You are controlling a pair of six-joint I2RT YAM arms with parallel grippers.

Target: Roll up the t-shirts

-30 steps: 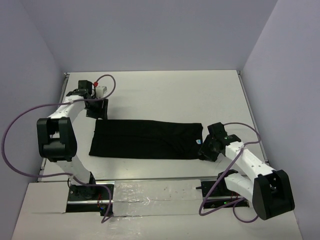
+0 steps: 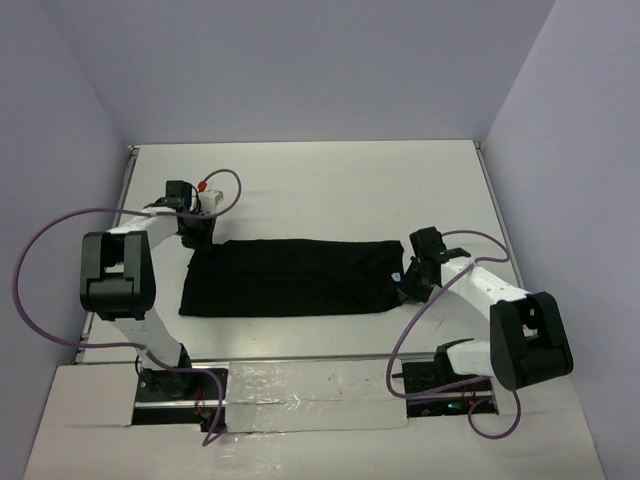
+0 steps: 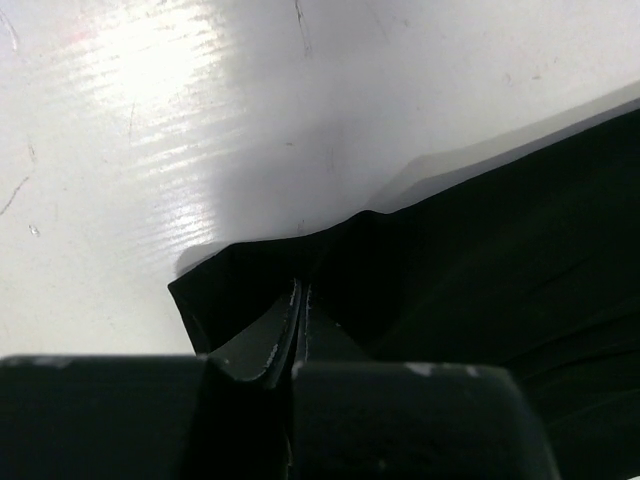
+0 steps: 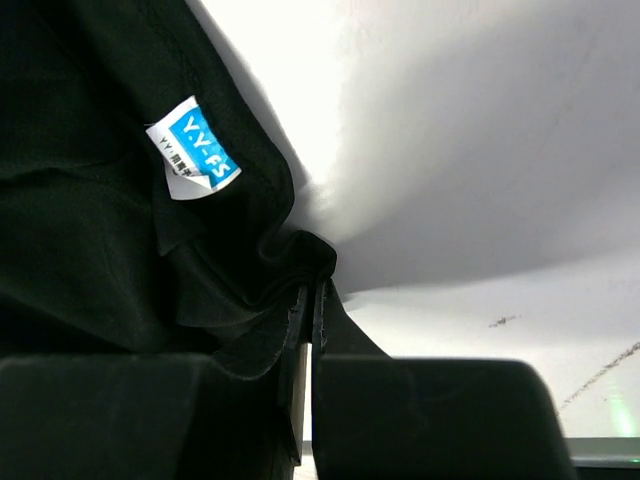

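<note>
A black t-shirt point(image 2: 290, 280) lies folded into a long flat strip across the table. At its far left corner is my left gripper point(image 2: 205, 245); in the left wrist view its fingertips point(image 3: 298, 300) are shut together over the dark cloth point(image 3: 480, 270), and whether fabric is pinched is hard to make out. My right gripper is shut on the shirt's near right corner, where the cloth point(image 4: 300, 255) bunches at the fingertips. A blue and white label point(image 4: 200, 150) shows on the shirt close to that corner.
The white table point(image 2: 310, 190) is bare behind the shirt. A narrow clear strip separates the shirt from the table's front edge point(image 2: 300, 358). Purple cables point(image 2: 400, 350) loop around both arms.
My left gripper has come down and slightly right onto the shirt's far corner. The right gripper has shifted a little left and back, drawing the shirt's right end with it.
</note>
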